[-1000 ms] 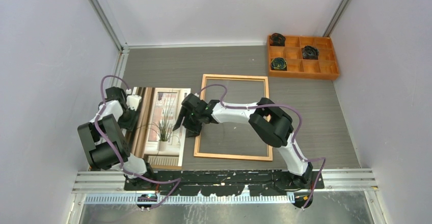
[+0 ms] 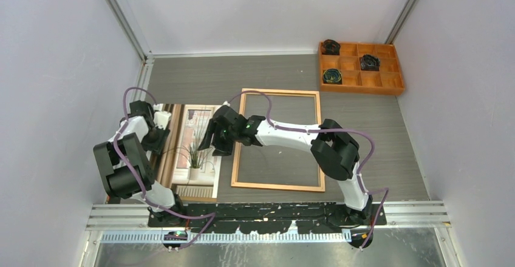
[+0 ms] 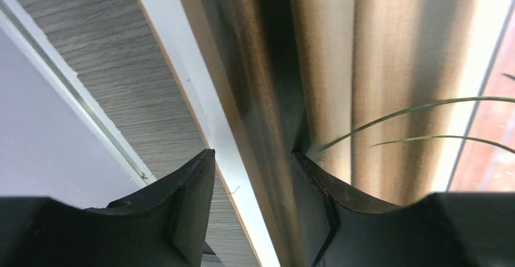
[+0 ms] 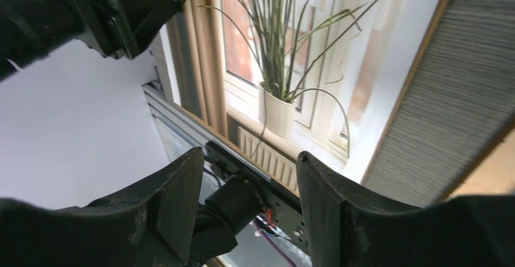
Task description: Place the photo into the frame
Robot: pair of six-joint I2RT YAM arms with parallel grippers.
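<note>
The photo [image 2: 182,182] shows curtains, a window and a potted plant, and it lies on the left of the table. At its left edge is my left gripper [image 2: 159,142]; in the left wrist view its fingers [image 3: 194,182] stand on either side of the photo's edge strip, shut on it. My right gripper [image 2: 215,145] is over the photo's right side. Its fingers [image 4: 319,188] are apart in the right wrist view, with nothing gripped between them. To the right of the photo lies the empty wooden frame [image 2: 279,187], partly covered by the right arm.
At the back right stands an orange compartment box [image 2: 363,82] holding several dark coils. The grey table [image 2: 364,152] is clear right of the frame and behind the photo. A wall [image 2: 54,97] rises close to the left arm.
My right gripper has shifted left, from the photo's right edge to further over the photo. The left arm has moved only slightly. Photo and frame stay nearly where they were.
</note>
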